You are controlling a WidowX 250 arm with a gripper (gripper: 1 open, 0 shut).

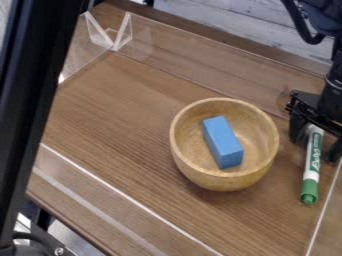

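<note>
My black gripper (310, 128) is at the right edge, low over the upper end of a white and green marker (311, 176) lying on the wooden table to the right of the bowl. The fingertips overlap the marker's top, so whether they grip it is unclear. A wooden bowl (193, 150) in the middle holds a blue block (222, 140).
The left and back of the tabletop (107, 130) are mostly clear. A clear plastic V shape (110, 30) stands at the back left corner. A dark vertical shape fills the left edge of the view.
</note>
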